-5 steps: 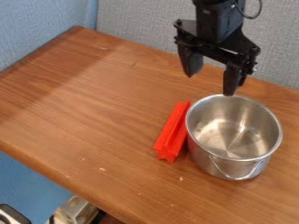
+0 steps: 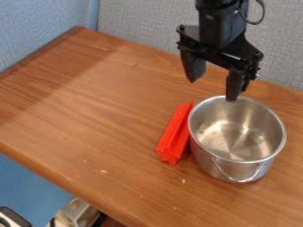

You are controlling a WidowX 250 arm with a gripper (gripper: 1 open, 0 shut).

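Note:
My black gripper (image 2: 214,80) hangs open over the back right of the table, its two fingers apart with nothing visible between them. Its right finger is just above the rim of a steel pot (image 2: 236,139). Several red sticks (image 2: 175,135) lie in a bundle on the table against the left side of the pot.
The wooden table (image 2: 89,106) is otherwise clear across its left and back. Grey padded walls (image 2: 142,19) stand behind it. Some metal hardware (image 2: 77,215) shows beside the table's front left edge.

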